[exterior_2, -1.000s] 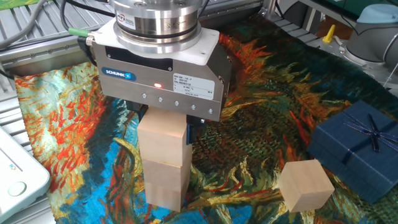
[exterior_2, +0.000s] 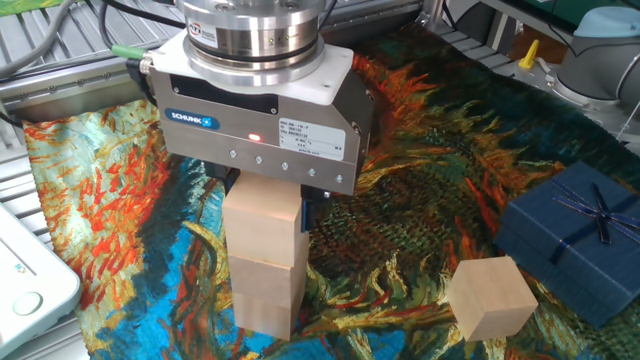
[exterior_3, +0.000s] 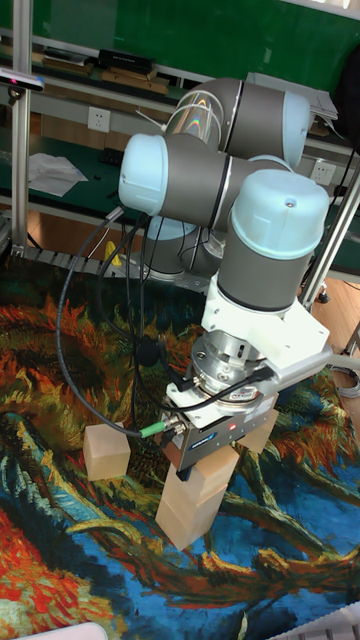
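A column of pale wooden blocks stands upright on the patterned cloth. Its top block sits squarely under my gripper, whose dark fingers come down on both sides of it. The fingers look closed against that block, with no clear gap at the sides. In the other exterior view, the gripper is over the same column, and its far finger is hidden. A separate wooden block lies on the cloth to the right in exterior view 2.
A dark blue ribboned box is at the right, beyond the loose block. At the left edge is a white device. Exterior view 3 shows one block left of the column and another partly behind the gripper.
The right finger appears just as close to the top block as one second ago. The arm, column and loose block have not visibly moved.
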